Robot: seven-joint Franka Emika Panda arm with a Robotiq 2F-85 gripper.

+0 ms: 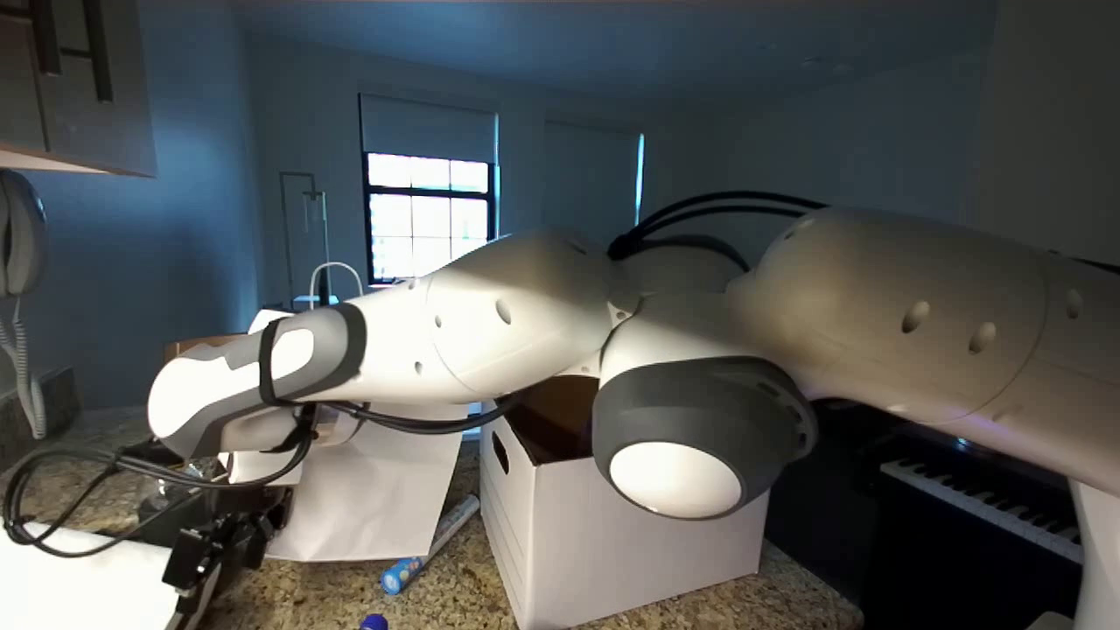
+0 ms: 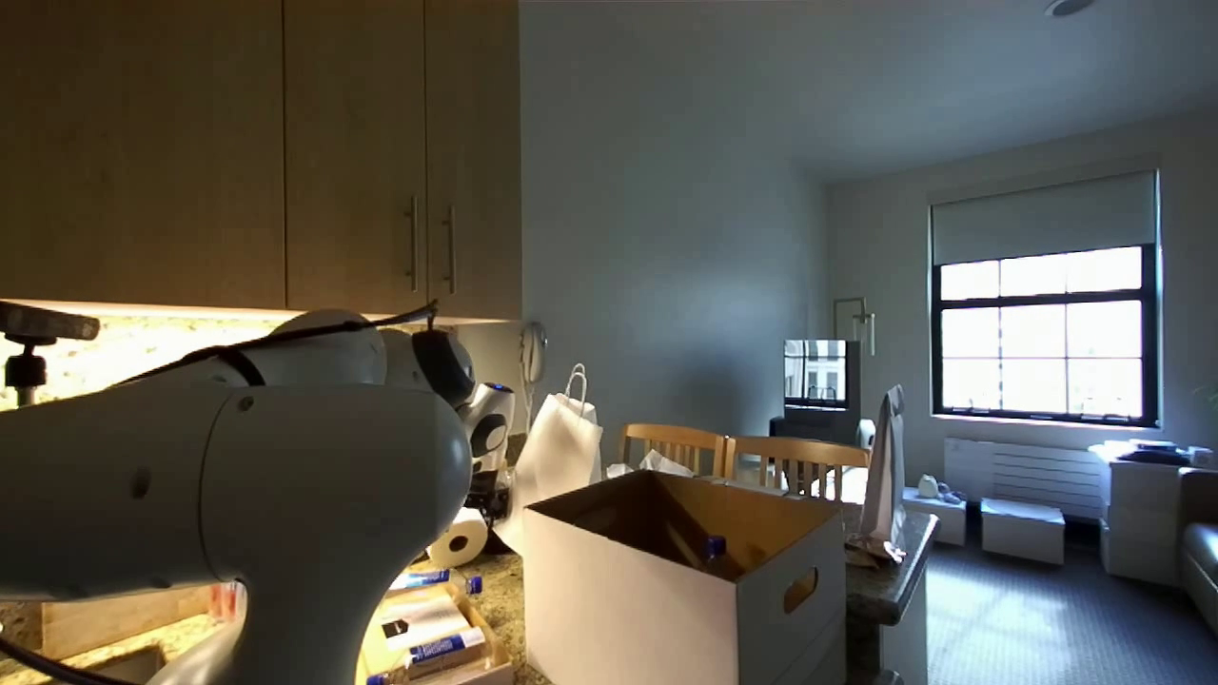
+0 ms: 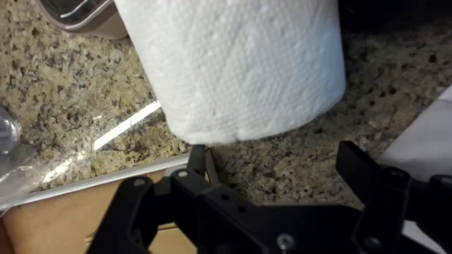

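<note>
A white paper towel roll fills the upper middle of the wrist view, its near end just beyond the fingertips. My gripper is open, and only bare counter shows between its fingers. In exterior view 2 the roll lies on its side, hollow end toward the camera, below the arm's wrist. Exterior view 1 catches the roll as a bright white shape at lower left, with the dark gripper beside it. Whether fingers and roll touch, I cannot tell.
A shallow cardboard tray holding bottles borders the roll. The tall white box and white paper bag stand close by. A blue-capped tube lies on the counter. Clear plastic lies left of the fingers.
</note>
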